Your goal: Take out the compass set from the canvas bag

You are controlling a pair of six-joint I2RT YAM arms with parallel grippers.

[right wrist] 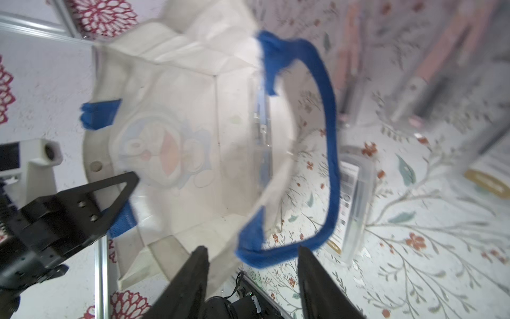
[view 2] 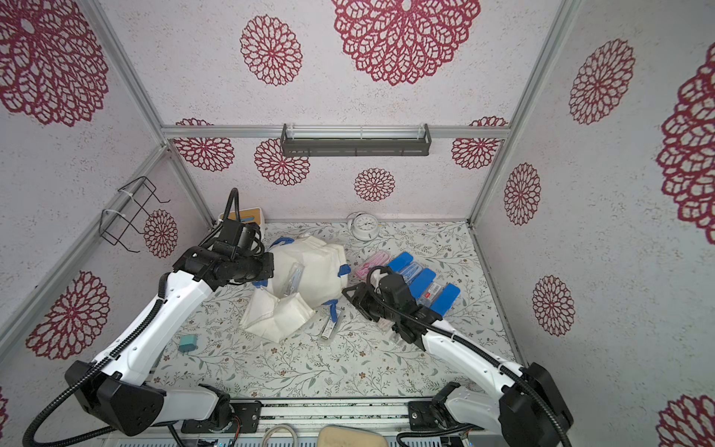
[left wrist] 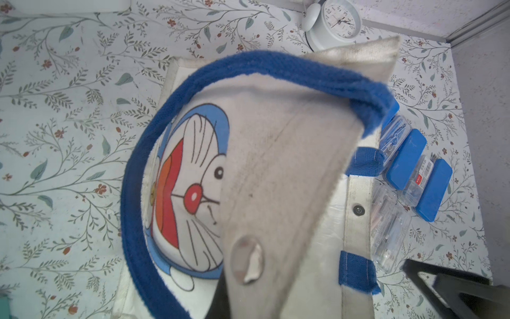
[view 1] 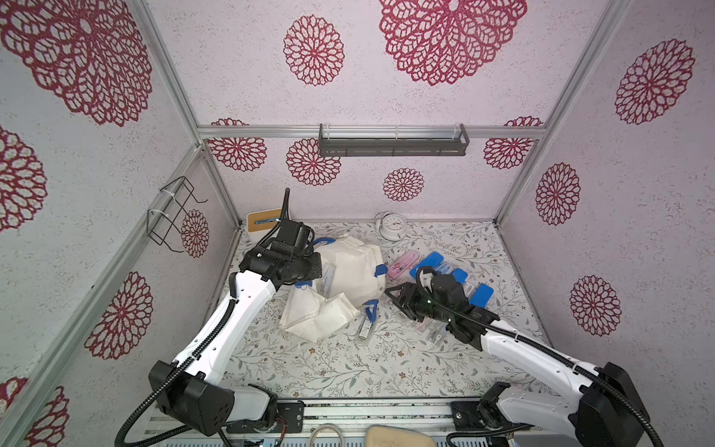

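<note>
The white canvas bag [view 2: 312,260] with blue handles stands propped open at the table's centre-left, with a clear case [right wrist: 263,138] visible inside. My left gripper [view 1: 308,274] is at the bag's upper left, its fingers mostly hidden behind fabric in the left wrist view; it looks shut. My right gripper is part open beside the bag's right side, above the table, with nothing seen between its blurred fingers. A long clear case [right wrist: 353,207] lies on the table just outside the bag.
Several blue and clear cases [view 1: 479,296] and a pink one [view 1: 403,265] lie to the right. A white clock [view 1: 391,227] and an orange-topped box [view 1: 262,222] stand at the back. The front of the table is mostly clear.
</note>
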